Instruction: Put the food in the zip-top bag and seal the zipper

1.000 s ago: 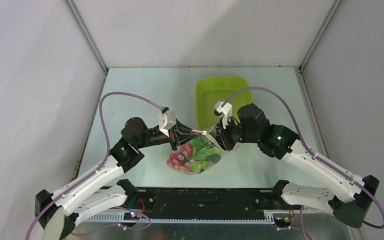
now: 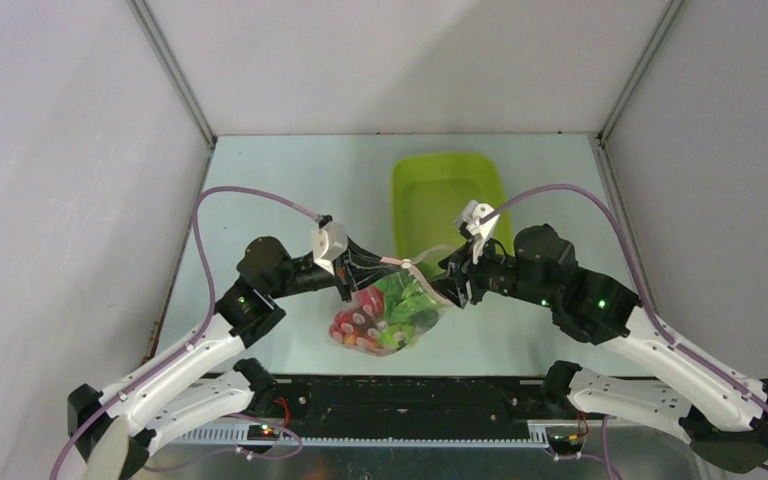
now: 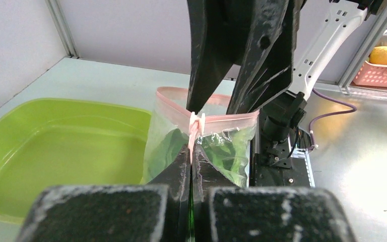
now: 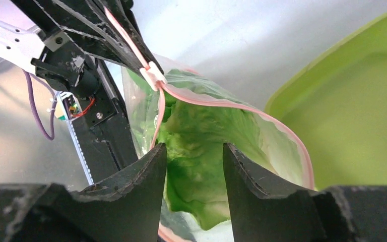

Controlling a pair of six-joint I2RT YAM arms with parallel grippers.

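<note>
The clear zip bag [image 2: 390, 325] holds green leafy pieces and red food, lying between the arms. My left gripper is shut on the pink zipper end with its white slider [image 3: 196, 123], as the left wrist view shows. My right gripper is part open just above the bag's mouth [image 4: 282, 128], its fingertips apart. In the right wrist view, the green leaves [image 4: 201, 136] fill the bag below those fingers and a pink zipper strip runs along each side.
A green bin [image 2: 448, 180] stands behind the bag, close beside it. The table is clear at the back left and to the front right. Black rails run along the front edge.
My right arm has moved rightward and slightly up, away from the left gripper. The left arm and the bag are nearly unchanged.
</note>
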